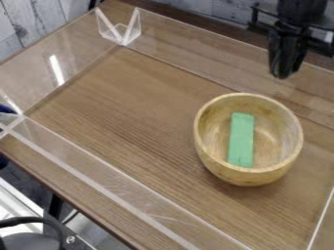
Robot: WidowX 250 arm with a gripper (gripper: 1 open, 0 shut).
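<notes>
My dark gripper (283, 60) is raised at the top right of the camera view, shut, with nothing seen between its fingers. Below it, apart from it, a round tan bowl (209, 127) rests on the wooden table, holding a green rectangular block (240, 139) that lies flat inside.
Clear acrylic pieces (119, 26) stand at the top left. The table (111, 107) is bare in the middle and left. A black cable or fixture (33, 229) is at the bottom left corner, beyond the table's edge.
</notes>
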